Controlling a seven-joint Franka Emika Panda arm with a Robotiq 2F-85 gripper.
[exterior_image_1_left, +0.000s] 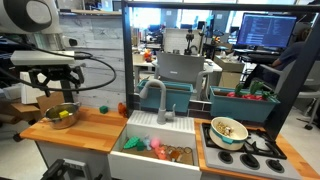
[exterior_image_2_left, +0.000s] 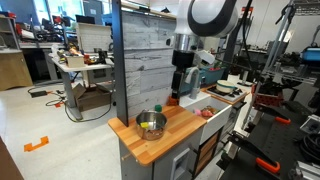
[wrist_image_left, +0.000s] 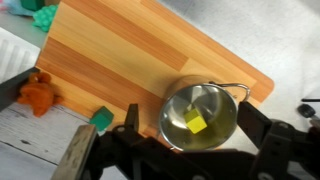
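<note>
A metal pot (exterior_image_1_left: 62, 124) stands on the left end of the wooden counter. Inside it rests a small yellow object (wrist_image_left: 195, 121), which the wrist view shows near the middle of the pot. My gripper (exterior_image_1_left: 62, 84) is above the pot, clear of its rim, and its fingers are wide open and empty. Seen from the wrist, the pot lies between the two dark fingers. Exterior view 2 shows the pot (exterior_image_2_left: 152, 134) on the counter, with the gripper (exterior_image_2_left: 184, 86) higher and farther to the right in the picture.
A green object (wrist_image_left: 102, 118) and an orange object (wrist_image_left: 38, 94) are on the counter beside the pot. To the right is a sink (exterior_image_1_left: 130, 160) holding several colourful items. Beyond it, a stove (exterior_image_1_left: 245, 162) carries a bowl (exterior_image_1_left: 229, 131). The wooden counter (exterior_image_1_left: 95, 128) has bare room.
</note>
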